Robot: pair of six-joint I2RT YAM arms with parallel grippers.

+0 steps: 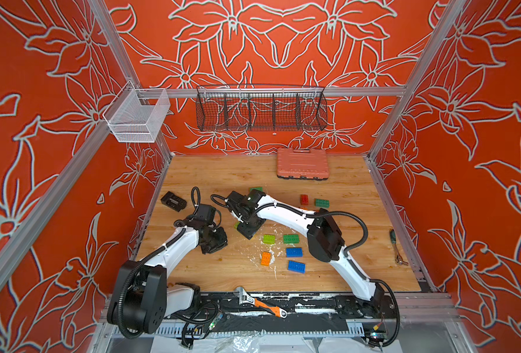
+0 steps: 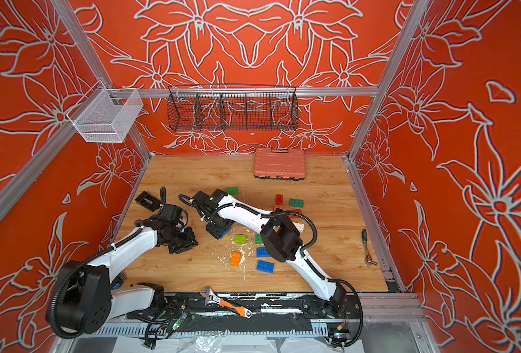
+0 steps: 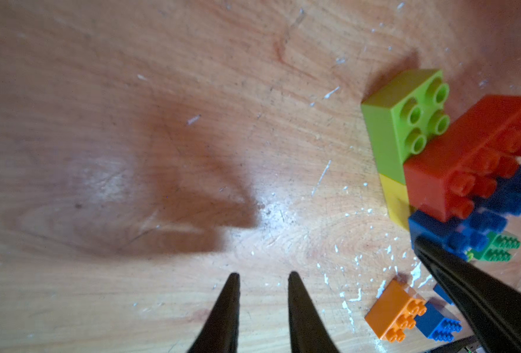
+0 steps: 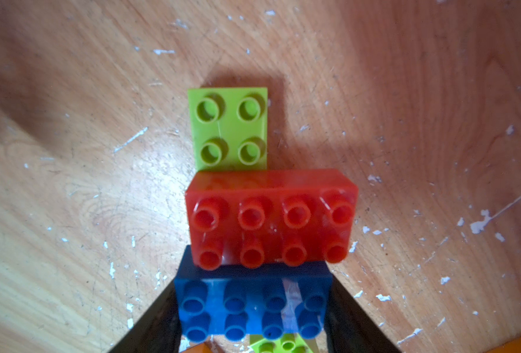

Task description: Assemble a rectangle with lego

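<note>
A light green brick (image 4: 230, 126), a red brick (image 4: 272, 226) and a blue brick (image 4: 253, 297) stand in a row in the right wrist view. A bit of yellow brick (image 3: 397, 200) shows low down beside them in the left wrist view; how they are joined cannot be told. My right gripper is open around the blue brick, one finger (image 4: 160, 320) at each end. Apart from the bricks, to their left, my left gripper stands partly open over bare wood with nothing between its fingers.
Loose on the table are an orange brick (image 1: 265, 258), a lime brick (image 1: 268, 239), a green brick (image 1: 291, 239) and two blue bricks (image 1: 294, 251). A red case (image 1: 302, 163) lies at the back. The left-front table (image 1: 172, 259) is bare.
</note>
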